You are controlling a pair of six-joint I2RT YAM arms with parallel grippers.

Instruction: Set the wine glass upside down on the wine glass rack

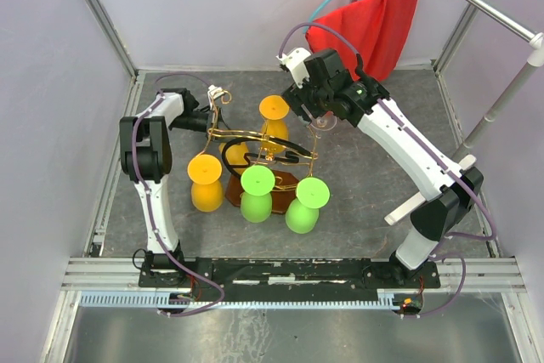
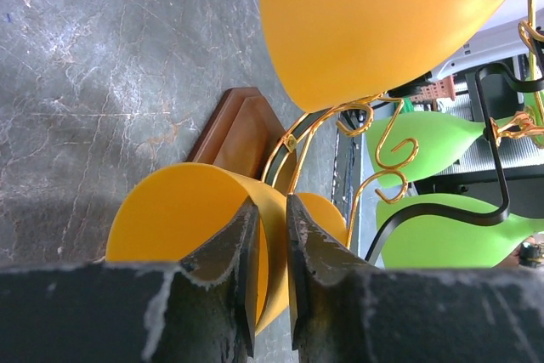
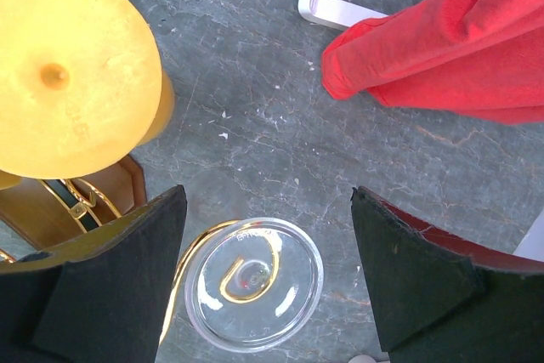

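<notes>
The wine glass rack (image 1: 263, 138), brass and black, stands mid-table with orange (image 1: 206, 184) and green (image 1: 302, 214) glasses hanging upside down. My left gripper is at the rack's left back, its fingertips at an orange glass's rim (image 2: 174, 210); whether it grips that glass is unclear. My right gripper stands open above a clear glass (image 3: 255, 295) with its round base upward at the rack's right end; in the top view that glass is mostly hidden by the arm.
A red cloth (image 1: 365, 23) hangs at the back right beside a metal pole frame (image 1: 501, 104). Bare table (image 1: 374, 193) lies right of the rack. The wooden base (image 2: 234, 133) sits under the rack.
</notes>
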